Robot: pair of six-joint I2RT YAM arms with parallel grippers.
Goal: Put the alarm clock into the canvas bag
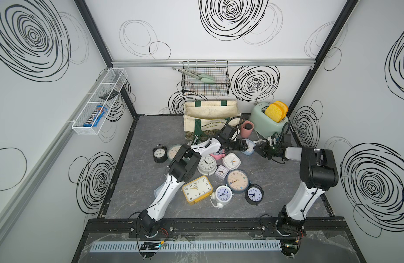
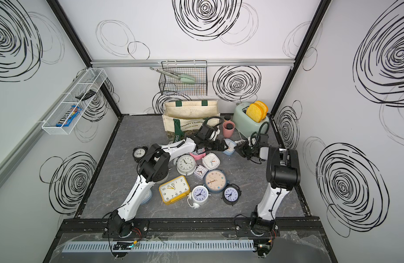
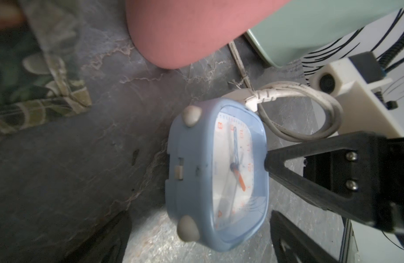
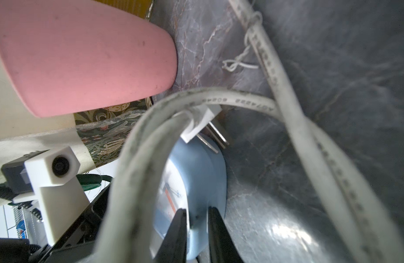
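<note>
A light blue alarm clock [image 3: 197,175] lies between my two grippers, in front of the pink cup. My left gripper [image 1: 243,145] is open just left of it, the clock between its dark fingertips in the left wrist view but not clearly gripped. My right gripper is at the clock's right side, its fingertips close together and partly open, near a white cable loop [image 4: 254,103]. The canvas bag [image 1: 210,114] stands at the back, printed, with green handles, behind my left arm.
A pink cup [image 1: 247,128] and mint toaster [image 1: 265,122] stand behind the clock. Several other clocks [image 1: 237,179] crowd the middle and front. A wire basket [image 1: 206,76] hangs on the back wall. Free table shows at the left.
</note>
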